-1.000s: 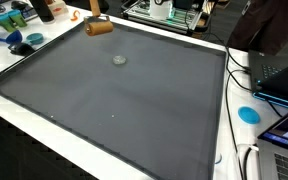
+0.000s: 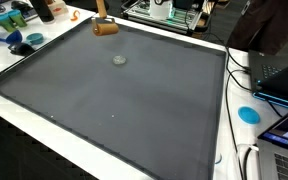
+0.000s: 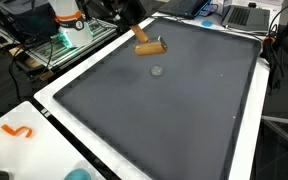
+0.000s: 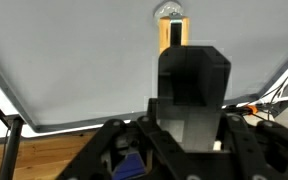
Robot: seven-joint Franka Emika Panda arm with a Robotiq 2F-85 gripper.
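Note:
A wooden mallet (image 3: 150, 47) with an orange-brown cylindrical head hangs over the dark board (image 3: 149, 130), its handle slanting up into the black gripper (image 3: 131, 20). The gripper is shut on that handle. Exterior view 1 shows the mallet (image 2: 105, 29) near the board's far edge, with the gripper itself out of frame above. Beside it on the board lies a small round silvery disc (image 3: 156, 71), apart from the mallet. From the wrist, part of the mallet (image 4: 173, 34) sticks out past the dark gripper body, close to the disc (image 4: 168, 10); the fingertips are hard to make out.
Most of the board is bare. On the white table around it lie a blue round lid (image 2: 249, 115) and an orange hook-shaped piece (image 3: 17, 131). Laptops (image 2: 282, 160) stand along the right, and assorted tools and cups fill the far left corner.
The mallet has shifted slightly to the right in exterior view 1, still hanging head down. The silvery disc has stayed where it was.

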